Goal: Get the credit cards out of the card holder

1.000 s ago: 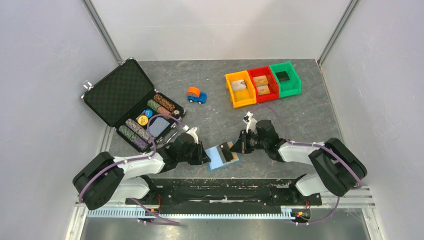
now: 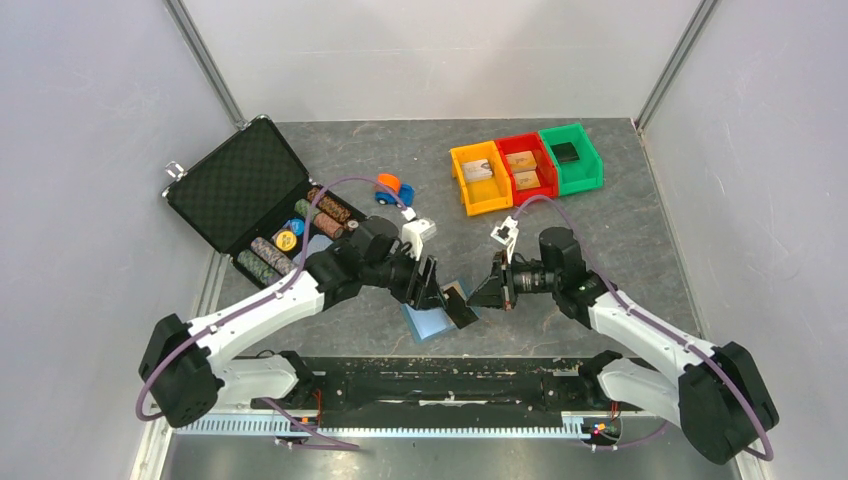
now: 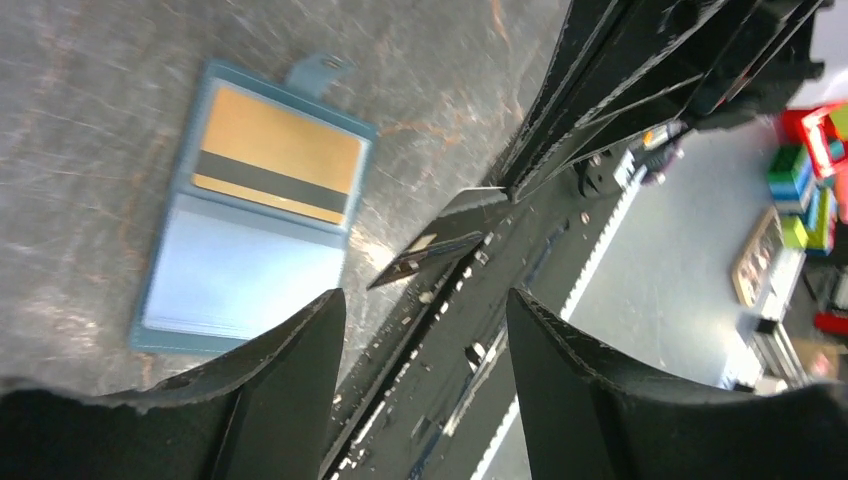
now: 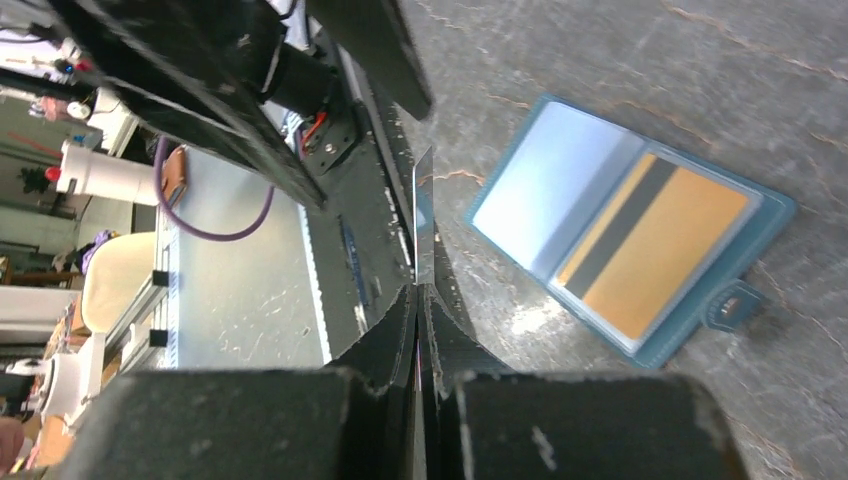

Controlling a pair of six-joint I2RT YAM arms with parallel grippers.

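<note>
Upright between the grippers is a thin dark card, seen almost edge-on as a card (image 4: 424,220) in the right wrist view. My right gripper is shut on one end of this card. My left gripper stands open, its fingers spread on either side of the card's free end and still apart from it in the right wrist view. Below lies the blue card holder (image 3: 150,338), opened flat. One half shows a gold card (image 3: 275,145) with a black stripe; the other half is pale.
At the back stand a yellow bin (image 2: 487,198), a red bin (image 2: 530,190) and a green bin (image 2: 580,180). A chip case (image 2: 245,185) is open at the left, near a toy car (image 2: 397,190). Grey tabletop around the holder is clear.
The right gripper has lifted the dark card off the holder's gold half. My left gripper has opened and moved right, toward the card.
</note>
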